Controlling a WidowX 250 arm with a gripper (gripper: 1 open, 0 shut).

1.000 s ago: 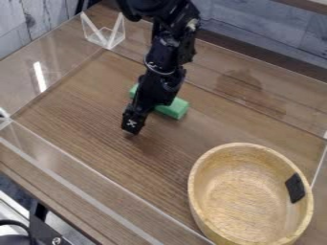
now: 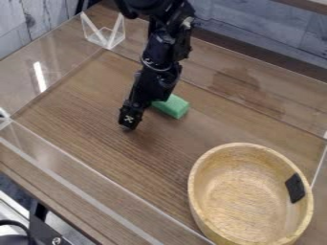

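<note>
The black robot arm reaches down from the top centre of the camera view, its gripper [image 2: 147, 103] low over the wooden table [image 2: 76, 144]. Partly behind the gripper lies a green block [image 2: 171, 107], its right part visible and its left part hidden. I cannot tell whether the fingers touch it or how far apart they stand.
A large round beige bin [image 2: 250, 196] with a dark handle patch fills the lower right. A clear plastic piece [image 2: 102, 29] stands at the back left. The left and front middle of the table are clear.
The gripper and arm have shifted slightly over the last second, hiding a little more of the green block's left part. The bin is unmoved.
</note>
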